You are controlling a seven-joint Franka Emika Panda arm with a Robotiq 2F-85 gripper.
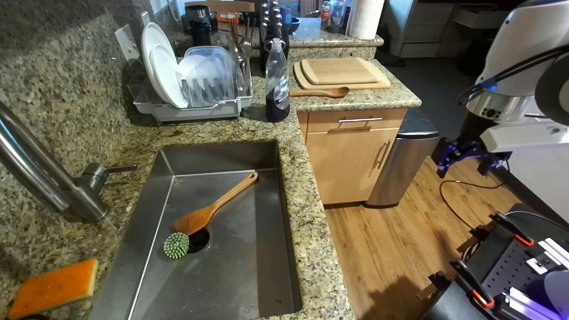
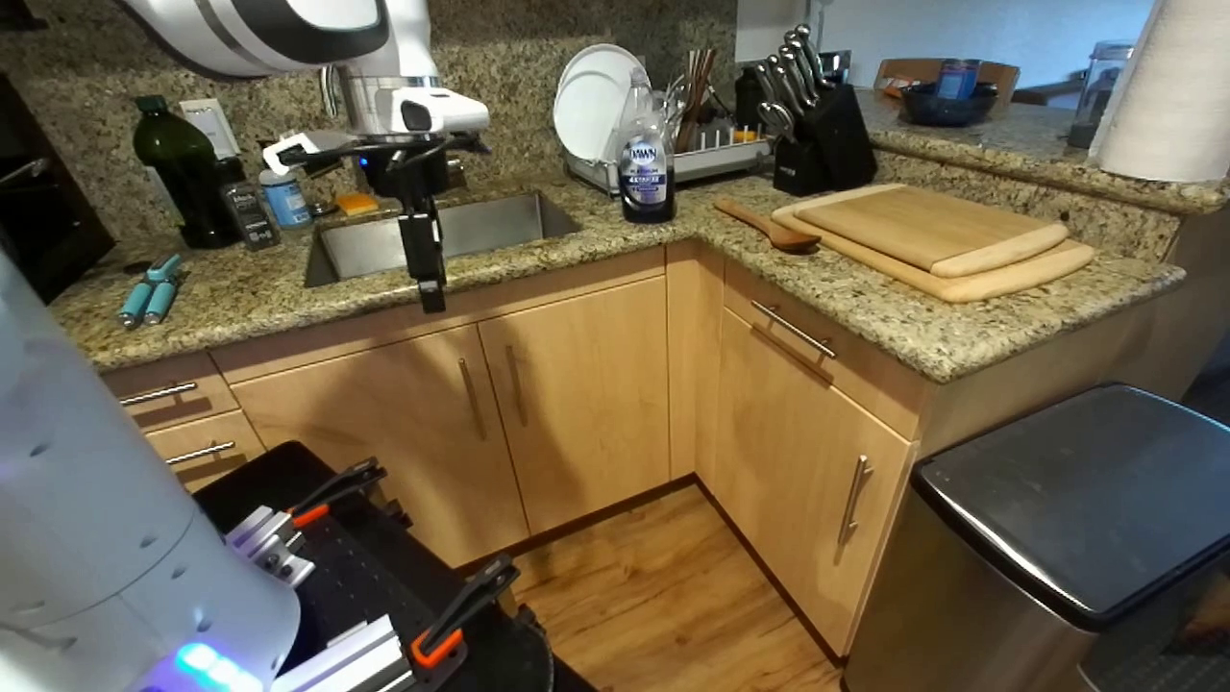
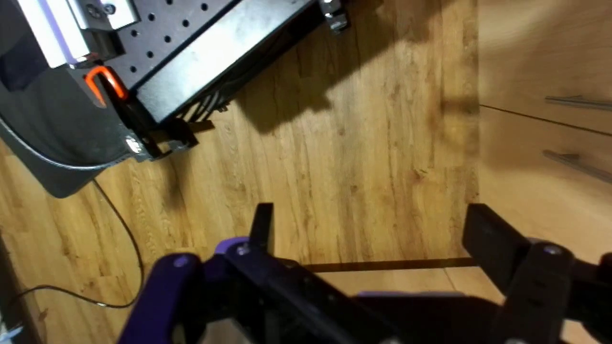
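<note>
My gripper is open in the wrist view, with wood floor, cabinet fronts and part of the black robot stand showing beyond its spread fingers. In exterior view 1 the gripper (image 1: 469, 164) hangs over the floor at the right, well away from the sink (image 1: 234, 285). A wooden spatula (image 1: 195, 219) lies in that sink across the drain, its handle toward the far right corner. Beside the drain rests a round green scrubber (image 1: 176, 245). A wooden spoon (image 1: 325, 93) lies on the counter in front of the cutting boards (image 1: 341, 72).
A dish soap bottle (image 1: 277, 88) stands at the counter corner near the dish rack (image 1: 194, 111). An orange sponge (image 1: 53, 288) lies left of the sink, below the faucet (image 1: 85, 200). A trash can (image 1: 397, 165) stands by the cabinets. Open floor lies below the gripper.
</note>
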